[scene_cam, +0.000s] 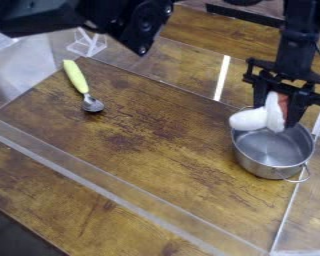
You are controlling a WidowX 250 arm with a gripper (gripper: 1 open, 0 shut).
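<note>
My black gripper [283, 100] is at the right, shut on a white, soft-looking object [256, 119] with a reddish part between the fingers. The white object hangs over the rim and opening of a steel pot [267, 157], which stands on the wooden surface at the right. Whether it touches the pot is unclear.
A pale yellow-green handled utensil [76, 77] with a metal end lies at the left. Clear plastic walls edge the wooden work surface [136, 150], whose middle is bare. A dark part of the rig hangs over the top left.
</note>
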